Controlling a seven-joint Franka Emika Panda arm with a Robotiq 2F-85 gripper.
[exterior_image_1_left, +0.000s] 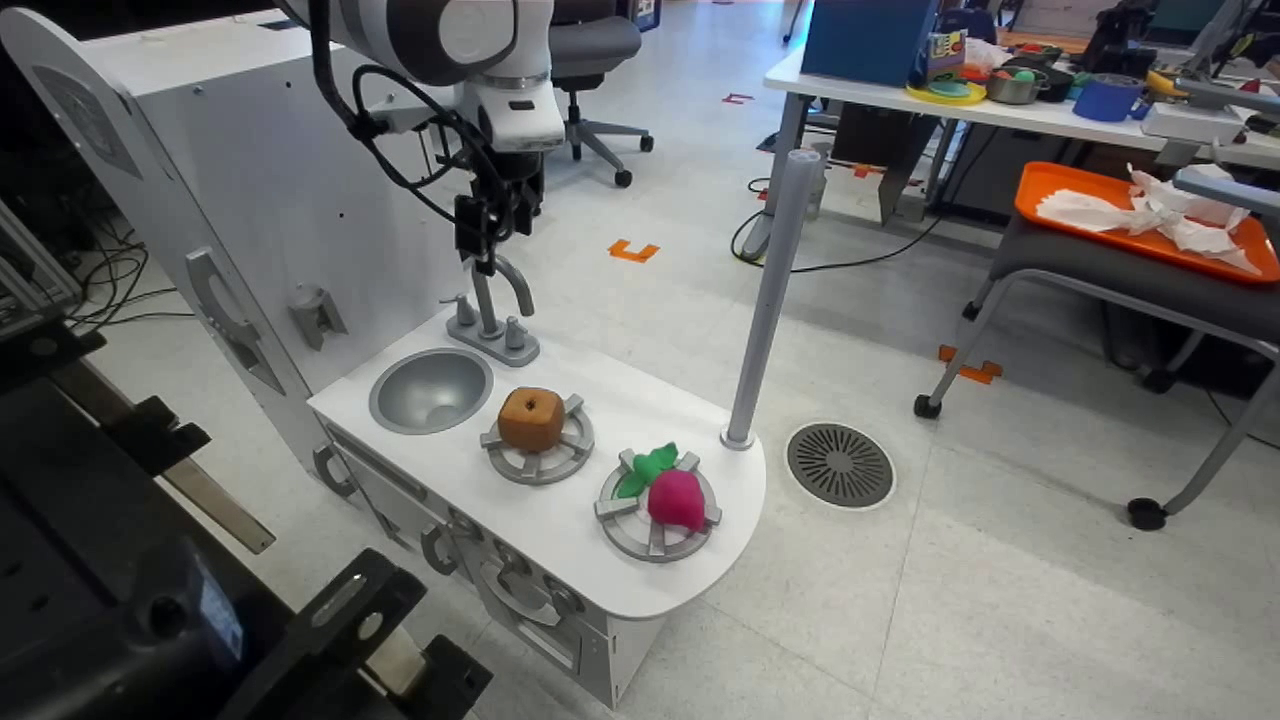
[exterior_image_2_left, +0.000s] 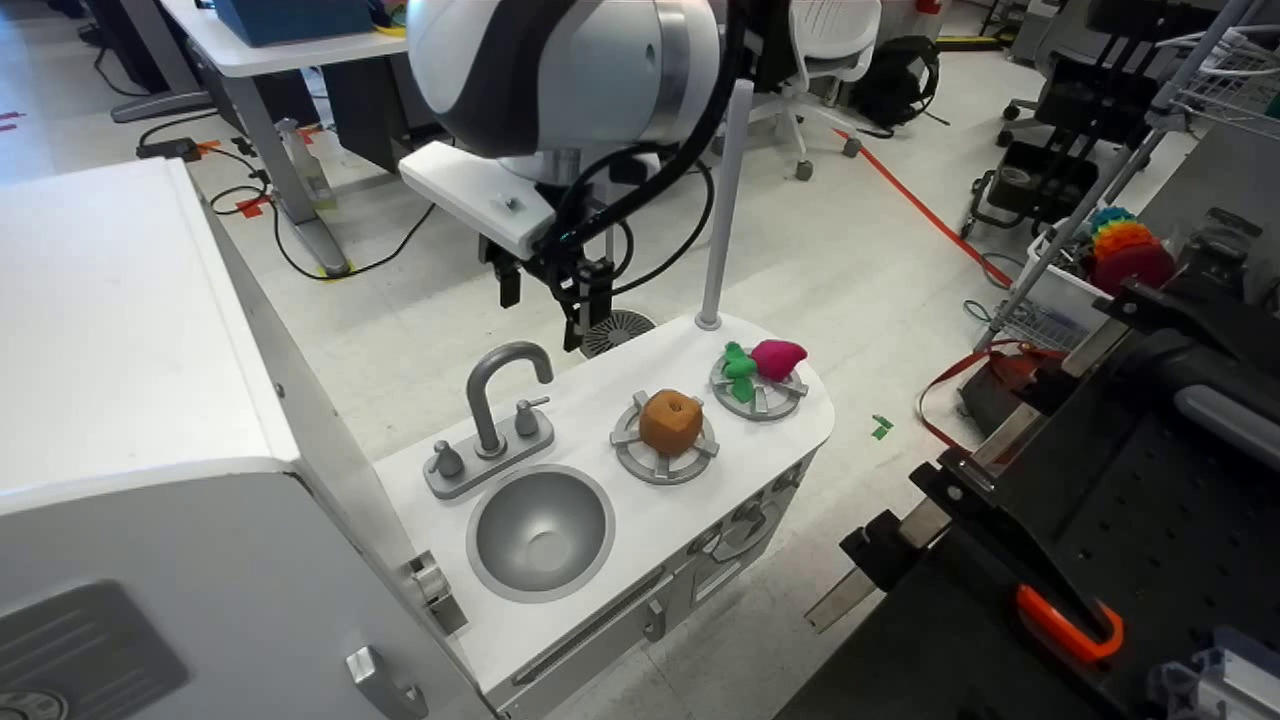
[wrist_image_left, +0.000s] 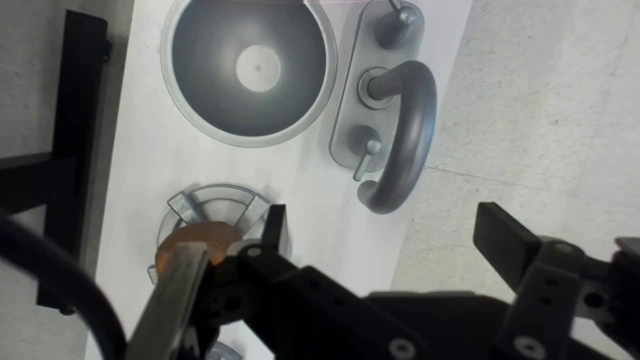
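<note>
My gripper (exterior_image_2_left: 542, 310) hangs open above the back edge of the toy kitchen counter, near the grey faucet (exterior_image_2_left: 512, 366). In the wrist view, the gripper has its fingers wide apart with nothing between them, and the faucet (wrist_image_left: 414, 132) lies just ahead. A brown, rounded block-shaped toy (exterior_image_1_left: 531, 419) sits on the burner closer to the sink. On the other burner rests a magenta toy vegetable (exterior_image_1_left: 677, 499) with green leaves (exterior_image_1_left: 648, 469). Part of the brown toy (wrist_image_left: 198, 235) is hidden behind gripper hardware in the wrist view.
The round grey sink (exterior_image_2_left: 542, 540) is empty. Beside it rises the tall white cabinet (exterior_image_1_left: 282, 192). A grey post (exterior_image_1_left: 774, 300) stands at the counter's far corner. A black table (exterior_image_2_left: 1080, 540) with protruding brackets is in front of the kitchen.
</note>
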